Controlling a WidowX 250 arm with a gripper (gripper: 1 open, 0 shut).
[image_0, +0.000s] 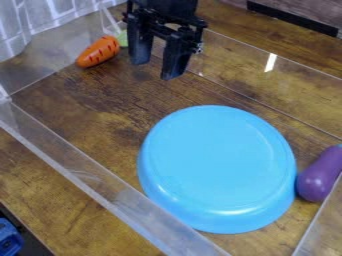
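Observation:
My black gripper (158, 58) hangs at the top centre over the wooden surface, its two dark fingers apart and pointing down, with nothing seen between them. An orange carrot (96, 52) lies to its left, and a pale green object (123, 36) behind the carrot is partly hidden by the gripper. A large light blue disc (214, 166) rests in the lower middle, and a purple eggplant (318, 172) lies at its right.
A clear wall (94, 180) runs along the lower left, with a dark blue object (7, 238) outside it. The wood between the gripper and the disc is clear, as is the upper right.

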